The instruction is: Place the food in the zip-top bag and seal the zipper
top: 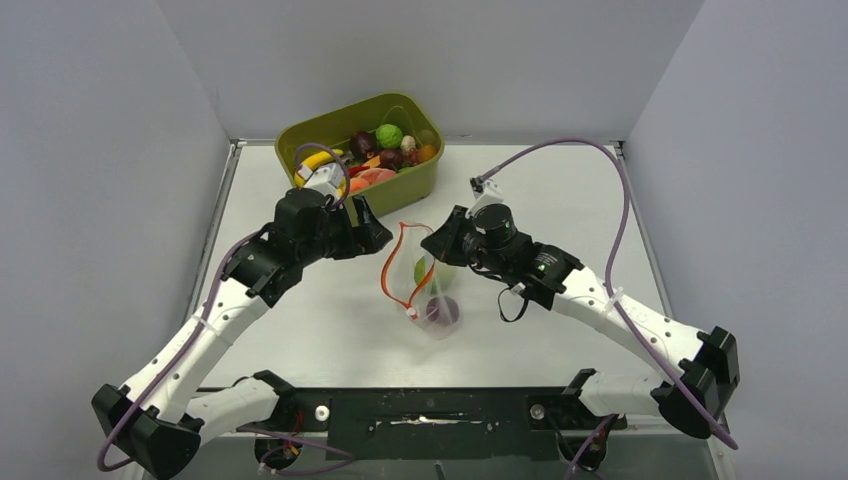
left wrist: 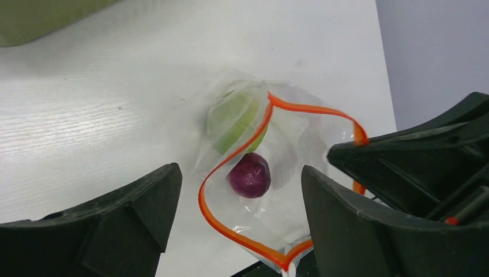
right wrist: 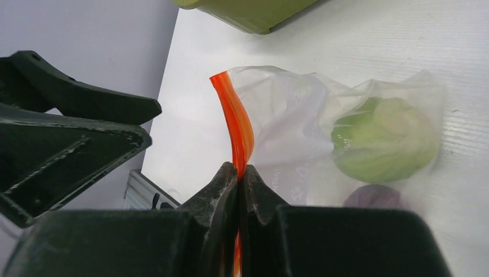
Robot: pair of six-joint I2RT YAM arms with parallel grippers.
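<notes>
The clear zip bag (left wrist: 294,196) stands open on the table with an orange zipper round its mouth. Inside lie a green cabbage-like item (right wrist: 383,138) and a purple round item (left wrist: 249,174). My right gripper is shut on the bag's orange rim, seen in the right wrist view. My left gripper hangs open above and left of the bag, nothing between its fingers.
A green bin (top: 420,180) full of mixed produce sits at the back left of the table. The table's right side and front left are mostly clear. Grey walls surround the area.
</notes>
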